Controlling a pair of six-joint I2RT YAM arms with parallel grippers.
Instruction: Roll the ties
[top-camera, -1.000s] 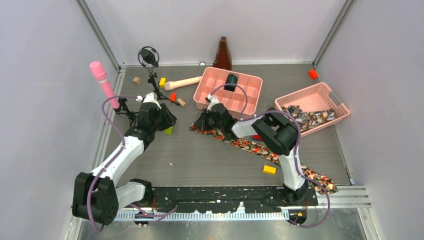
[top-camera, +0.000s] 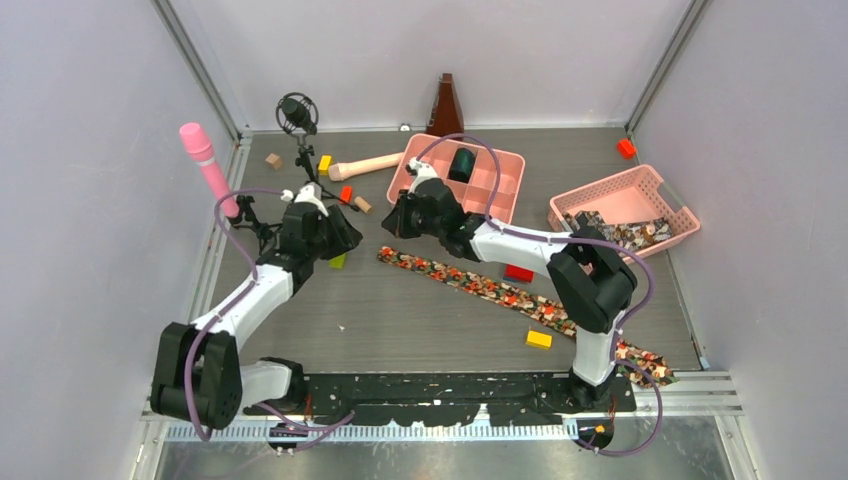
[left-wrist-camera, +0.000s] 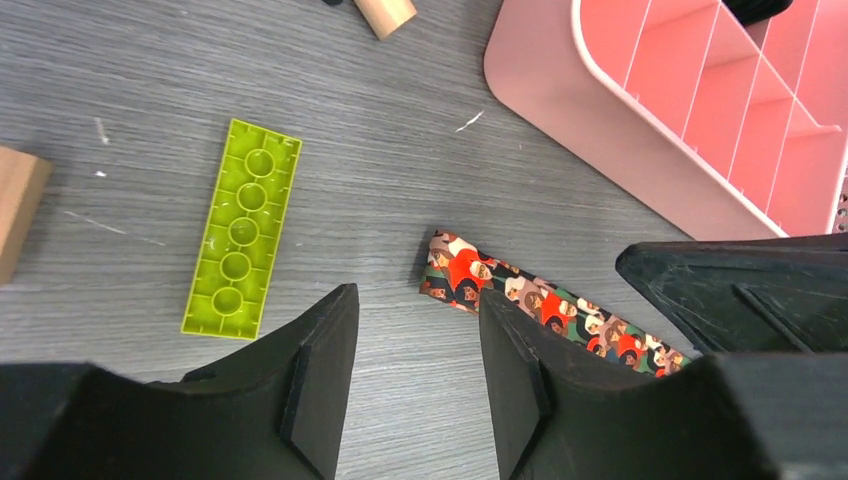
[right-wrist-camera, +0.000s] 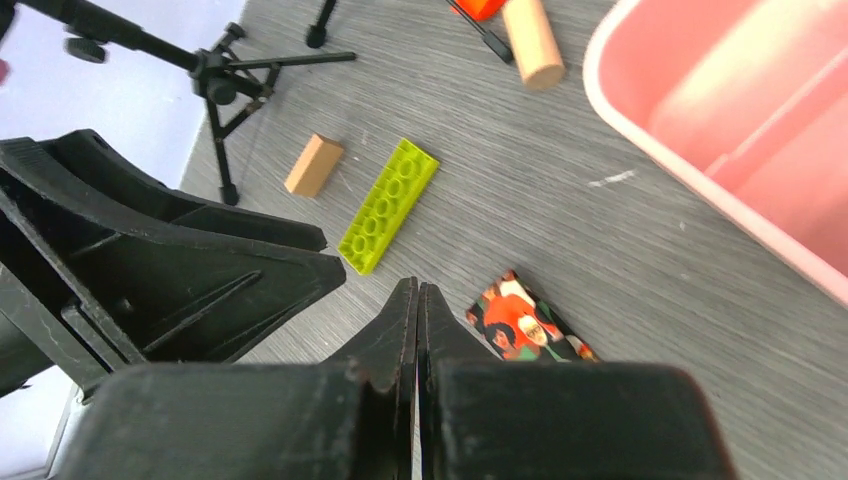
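The patterned tie (top-camera: 470, 283) lies flat, stretched diagonally across the table, its narrow end (left-wrist-camera: 455, 272) turned to the left. My left gripper is open with bare space between its fingers; that tie end lies on the table beyond the tips. My right gripper is shut, fingertips together, and no cloth shows between them. It hangs above and behind the tie's narrow end in the top view, close to the left gripper (top-camera: 358, 238). More patterned ties (top-camera: 640, 235) sit in the basket at the right.
Behind the right gripper stands a divided pink tray (top-camera: 515, 190). A pink basket (top-camera: 690, 235) is at the right. Near the left gripper lie a green block (left-wrist-camera: 243, 230) and wooden pieces (right-wrist-camera: 315, 165). A yellow block (top-camera: 539, 339) sits at the front; the front-left table is clear.
My right gripper has moved off the tie's end, backward and slightly left. The left gripper has shifted a little to the right. The tie lies almost as before.
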